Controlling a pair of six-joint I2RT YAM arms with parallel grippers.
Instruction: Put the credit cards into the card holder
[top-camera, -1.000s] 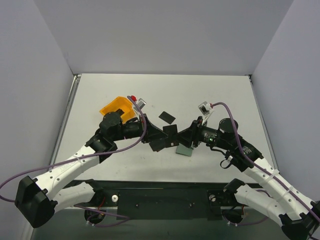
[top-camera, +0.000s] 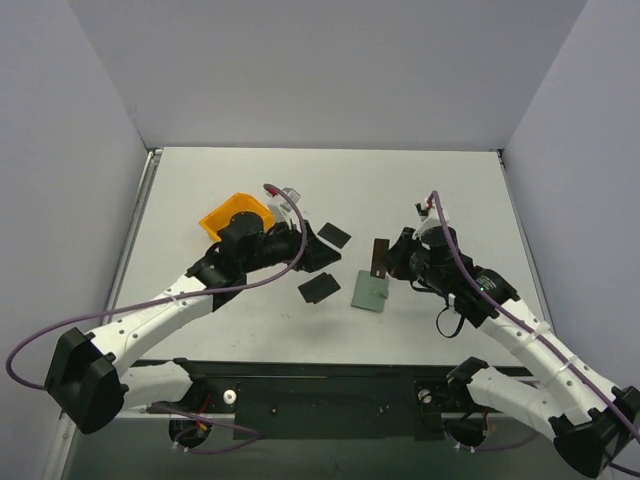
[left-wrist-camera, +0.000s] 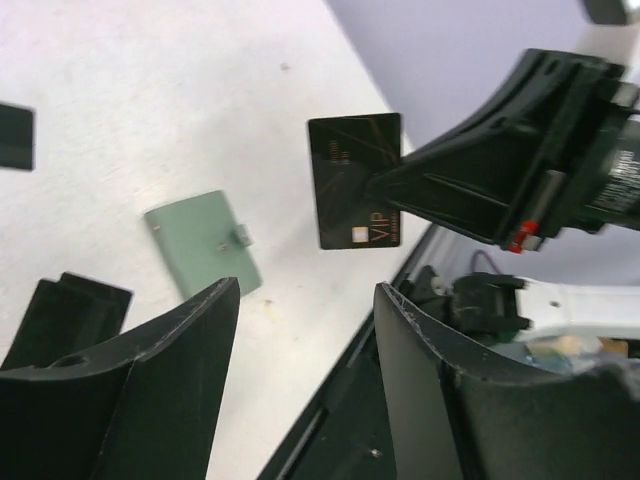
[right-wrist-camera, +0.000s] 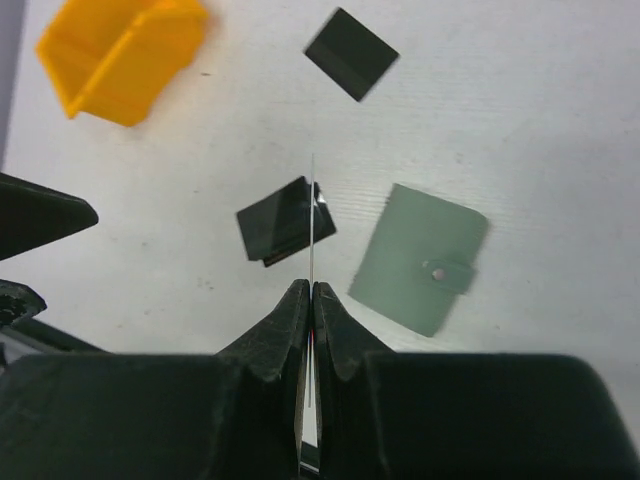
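A black card with "VIP" lettering is pinched in the tips of my right gripper (top-camera: 393, 262); in the right wrist view it appears edge-on as a thin line between the shut fingers. My left gripper stands open, apart from that card, nothing between its fingers. The grey-green card holder (top-camera: 369, 293), its small clasp tab closed over the edge, lies flat on the table below the held card. Overlapping dark cards (right-wrist-camera: 278, 222) rest left of the holder, and a single dark card (right-wrist-camera: 351, 54) lies farther back.
At the back left is a yellow bin (top-camera: 236, 212), partly covered by the left arm in the top view. The white table (top-camera: 430, 180) is otherwise bare at the back and along the right.
My right gripper has drawn the card rightward, away from the left gripper, which has opened and separated from it. The left arm has shifted slightly right; the table cards have stayed put.
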